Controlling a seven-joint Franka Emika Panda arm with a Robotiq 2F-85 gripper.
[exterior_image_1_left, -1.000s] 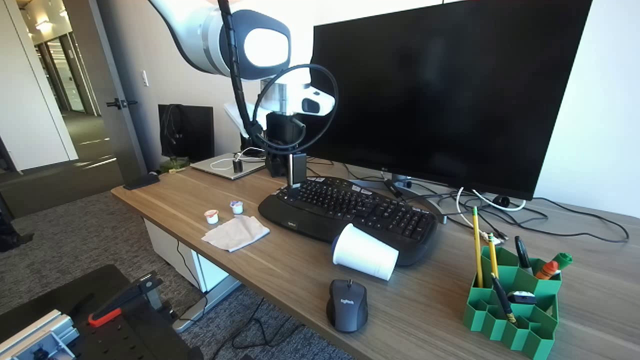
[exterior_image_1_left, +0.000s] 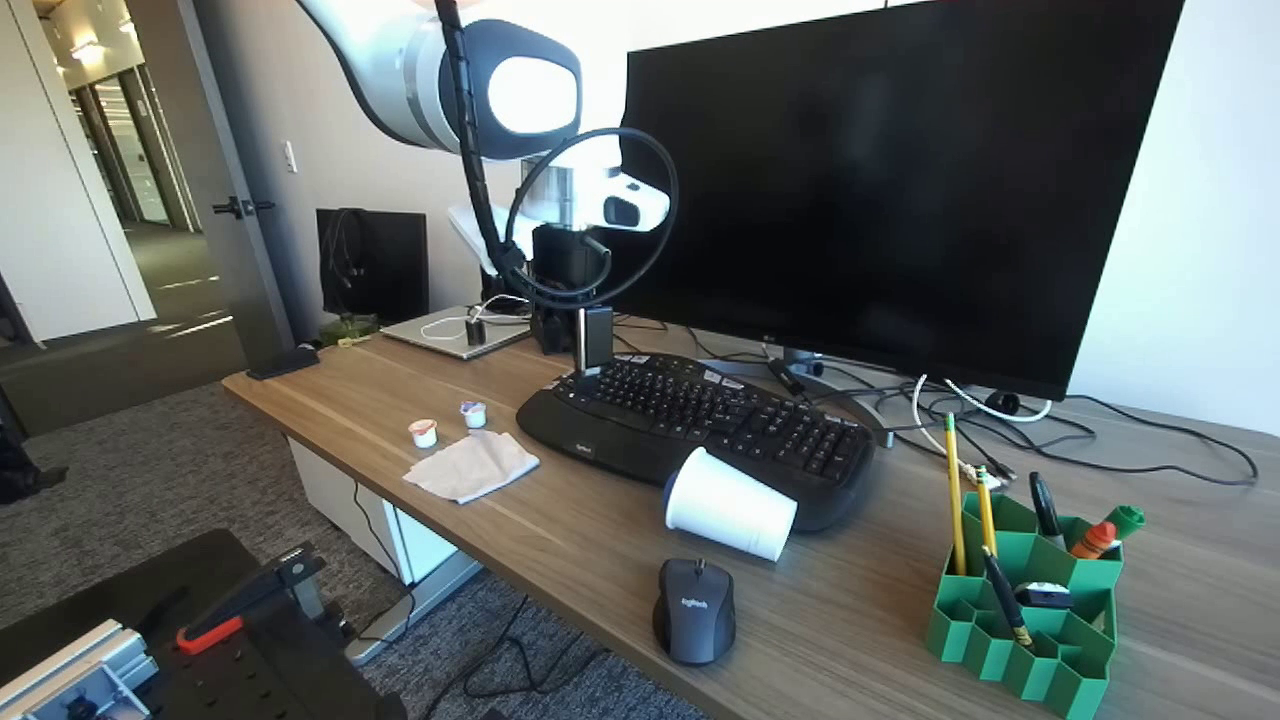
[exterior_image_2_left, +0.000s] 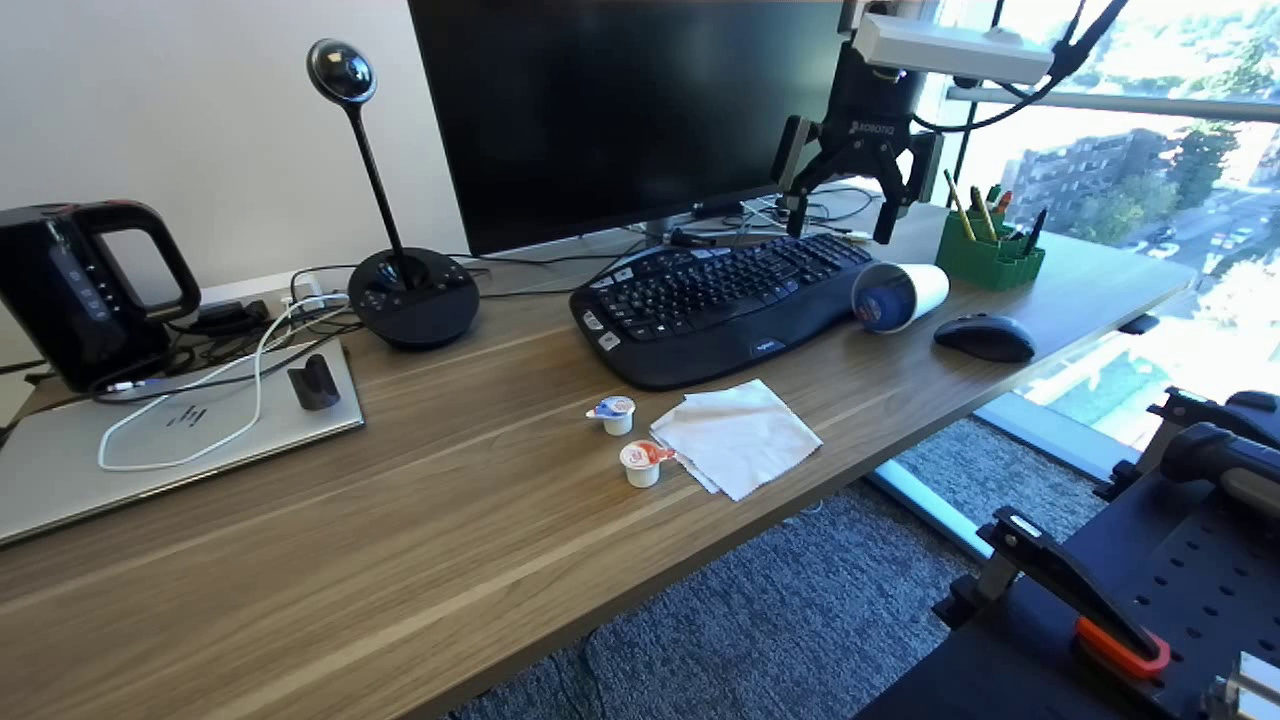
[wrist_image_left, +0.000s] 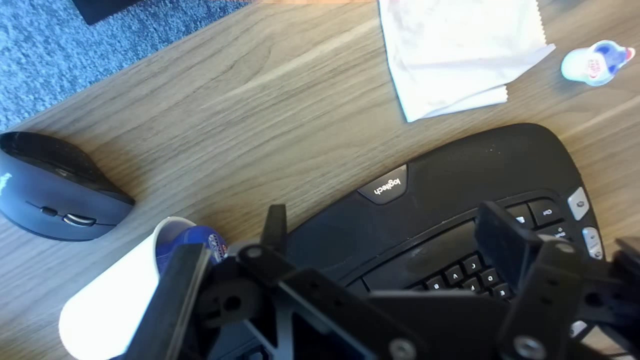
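My gripper (exterior_image_2_left: 845, 233) is open above the keyboard (exterior_image_2_left: 732, 294), its fingers (wrist_image_left: 508, 243) spread wide with nothing between them. On its side lies a white cup (exterior_image_1_left: 727, 504), against the keyboard's front right corner. Something blue (wrist_image_left: 190, 240) shows inside the cup's mouth. A folded pale cloth (exterior_image_2_left: 735, 437) rests near the table's front edge. Two small creamer cups stand beside it, one with a red lid (exterior_image_2_left: 643, 462) and one with a blue lid (exterior_image_2_left: 615, 415). To the right of the cup is a dark mouse (exterior_image_1_left: 695, 611).
A green pen holder (exterior_image_1_left: 1032, 600) with several pens and pencils stands at the right. The monitor (exterior_image_1_left: 888, 192) rises behind the keyboard, with loose cables around its base. A laptop (exterior_image_2_left: 180, 420), a kettle (exterior_image_2_left: 90, 288) and a webcam stand (exterior_image_2_left: 411, 294) are at the left. Bare table lies in front of these.
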